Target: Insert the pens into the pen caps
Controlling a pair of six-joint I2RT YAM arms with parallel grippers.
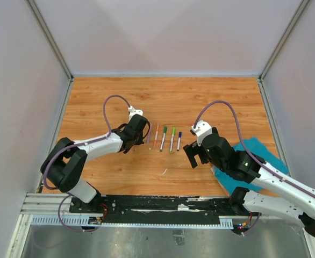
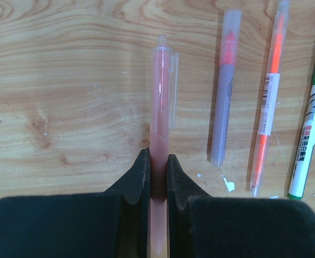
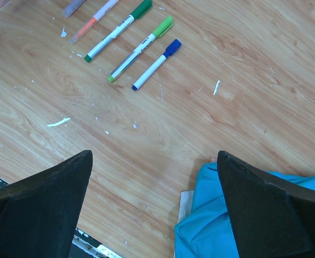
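Between the fingertips of my left gripper is a pink pen [image 2: 160, 107] with a clear clip, held lengthwise over the wood left of the other pens. Those lie in a row: a purple pen [image 2: 224, 91] with a pinkish capped end, an orange pen [image 2: 269, 91], a dark green marker [image 2: 310, 118], a light green marker [image 3: 141, 49] and a short blue marker [image 3: 157, 65]. Each of the row has a cap on it. My right gripper hangs open and empty over the table, right of the row. Whether the pink pen touches the wood I cannot tell.
A crumpled blue cloth [image 3: 211, 226] covers the right front of the wooden table [image 1: 200, 91]. Small white scraps [image 3: 58, 122] are scattered about. Wood left of and behind the row is bare. Walls [image 1: 163, 37] enclose the table.
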